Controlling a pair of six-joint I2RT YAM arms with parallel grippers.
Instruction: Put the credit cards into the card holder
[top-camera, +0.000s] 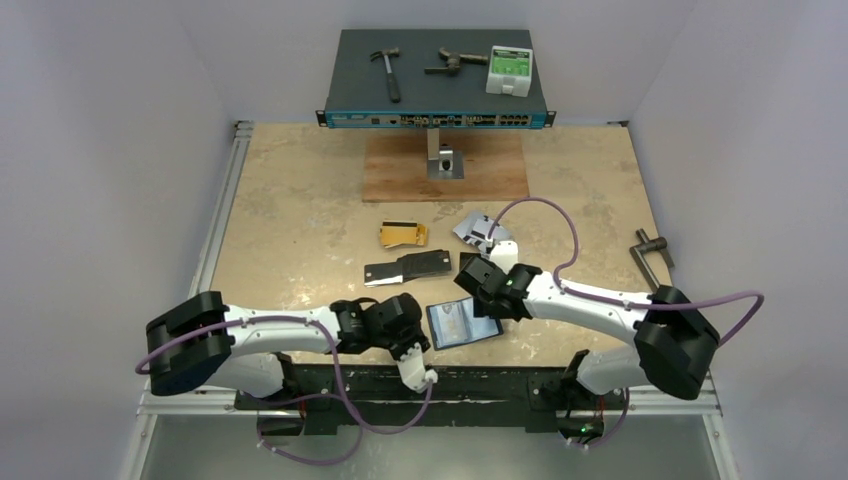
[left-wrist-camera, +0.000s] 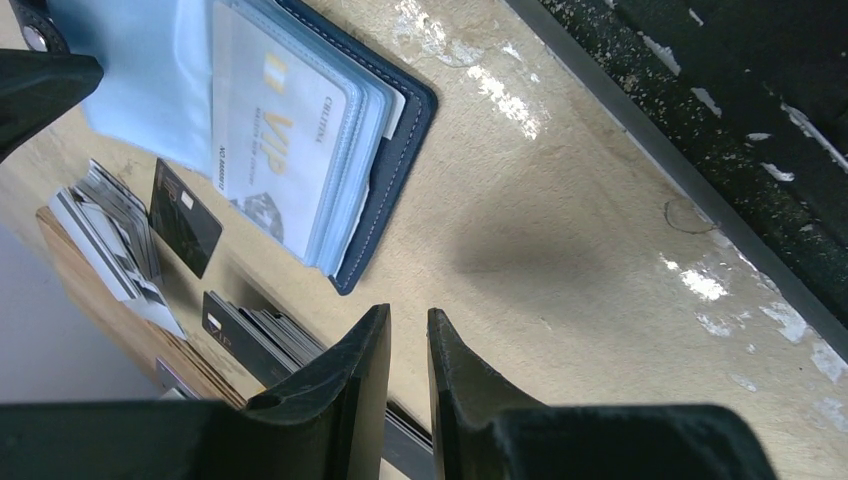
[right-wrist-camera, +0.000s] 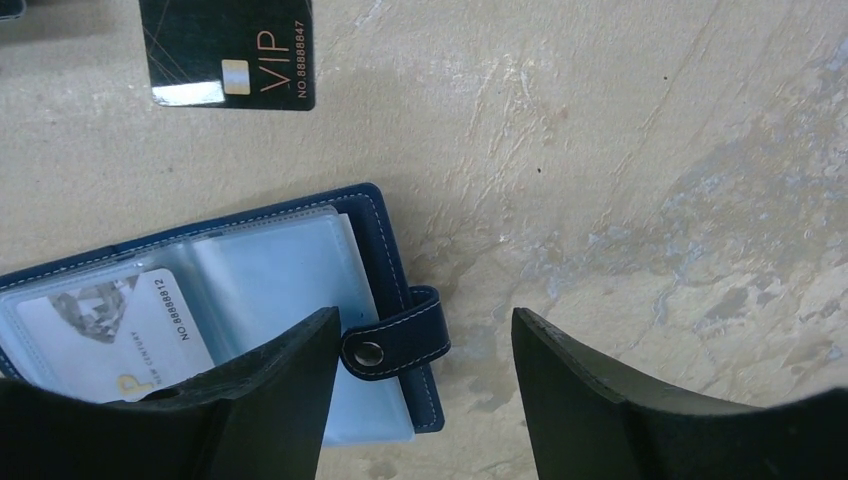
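Observation:
The card holder (top-camera: 458, 322) lies spread on the table, dark blue with clear pale-blue pockets. A white VIP card (left-wrist-camera: 275, 130) sits inside its left pocket; the right pocket (right-wrist-camera: 280, 270) shows no card. My right gripper hangs open above the holder's right edge, the snap strap (right-wrist-camera: 405, 345) between its fingers in view but apparently below them. Left of the holder, my left gripper is slightly open over bare table, its gap empty. A single black VIP card (right-wrist-camera: 230, 55) lies just behind the holder. Black cards (top-camera: 410, 267) lie spread out to the left.
Yellow cards (top-camera: 403, 234) and silver cards (top-camera: 480, 228) lie farther back, before a wooden board (top-camera: 400, 180). A dark front rail (top-camera: 480, 385) runs along the near edge. The table's left and right sides are mostly clear.

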